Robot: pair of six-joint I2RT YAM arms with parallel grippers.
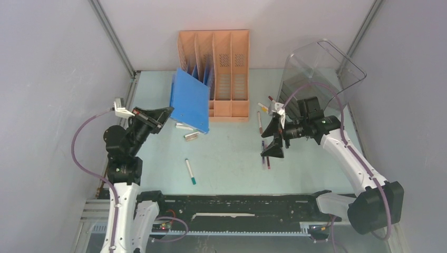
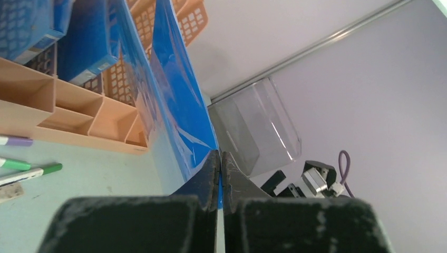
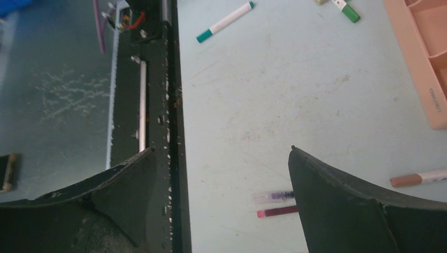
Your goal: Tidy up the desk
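Observation:
My left gripper (image 1: 167, 112) is shut on a blue folder (image 1: 190, 99), raised at the front left of the peach organizer (image 1: 231, 74) and partly covering it in the top view. The left wrist view shows its glossy blue sheets rising from the fingertips. Two other blue folders (image 2: 86, 45) stand in organizer slots; the right-hand slots are empty. My right gripper (image 1: 272, 139) stands open over pens at the right of the desk, nothing seen between its fingers in the right wrist view. Markers (image 1: 190, 169) and an eraser (image 1: 191, 136) lie loose.
A clear container (image 1: 321, 68) stands at the back right, with pens near its left side. The middle and front of the desk (image 1: 226, 163) are largely clear. Walls border both sides.

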